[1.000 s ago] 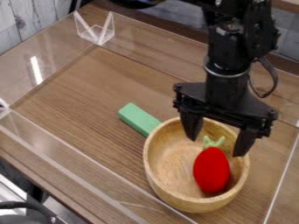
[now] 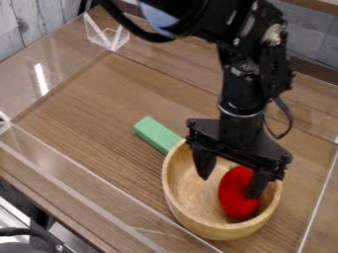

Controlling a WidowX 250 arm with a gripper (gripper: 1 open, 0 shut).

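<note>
My black gripper [image 2: 232, 158] is open, its two fingers reaching down into a round wooden bowl [image 2: 196, 219] at the lower right, over the red oval object [image 2: 240, 197] in it. The left finger is to the upper left of the red object, the right finger at its upper right. The green object seen in the bowl earlier is hidden behind the gripper.
A green block [image 2: 156, 132] lies on the wooden table [image 2: 82, 148] left of the bowl. A small clear plastic item [image 2: 103, 28] is at the back left. The left of the table is otherwise clear.
The gripper has moved lower and toward the near side of the bowl, closer over the red object, now covering the green item inside.
</note>
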